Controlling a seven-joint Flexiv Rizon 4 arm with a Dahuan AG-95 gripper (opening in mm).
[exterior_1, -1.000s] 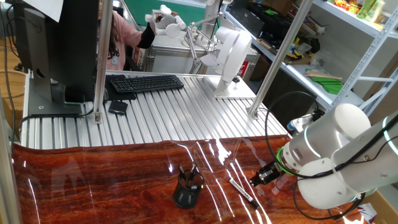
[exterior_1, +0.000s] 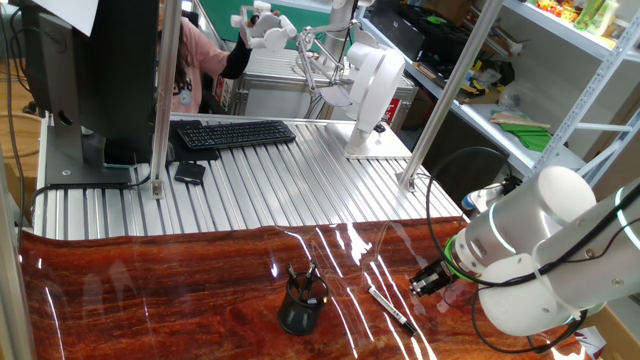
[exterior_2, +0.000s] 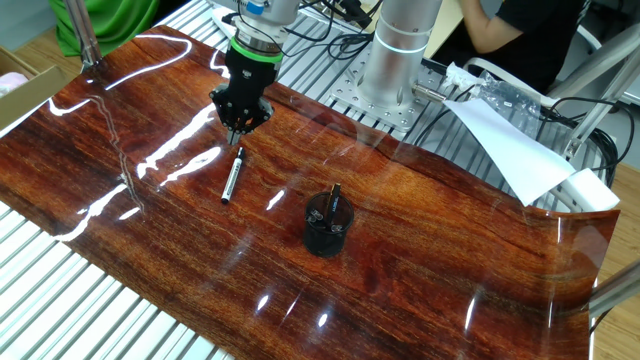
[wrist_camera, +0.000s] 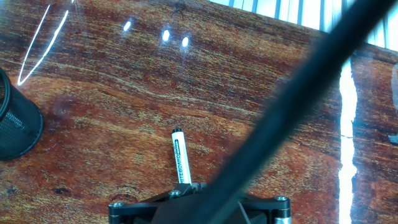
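A white whiteboard marker (exterior_2: 232, 177) with black ends lies on the glossy wood-patterned table cover (exterior_2: 420, 260). My gripper (exterior_2: 234, 137) points down just past the marker's far end, its narrow fingertips together and nothing showing between them. From exterior view 1, the gripper (exterior_1: 415, 291) appears above and apart from the marker (exterior_1: 392, 310). In the wrist view, the near end of the marker (wrist_camera: 180, 155) is hidden behind the fingertips, and a black cable covers part of the gripper. A black mesh pen cup (exterior_2: 328, 232) stands upright with a few pens inside.
The pen cup (exterior_1: 302, 305) is the only other object close to the marker. Much of the cover is bare, with bright reflections. Behind it, the slatted metal table holds a keyboard (exterior_1: 235, 134), a monitor and a white arm (exterior_1: 375, 90). A person sits beyond.
My gripper has shifted slightly to the right and up in exterior view 1. The marker and pen cup have stayed where they were. The device near the person's hand has moved a little.
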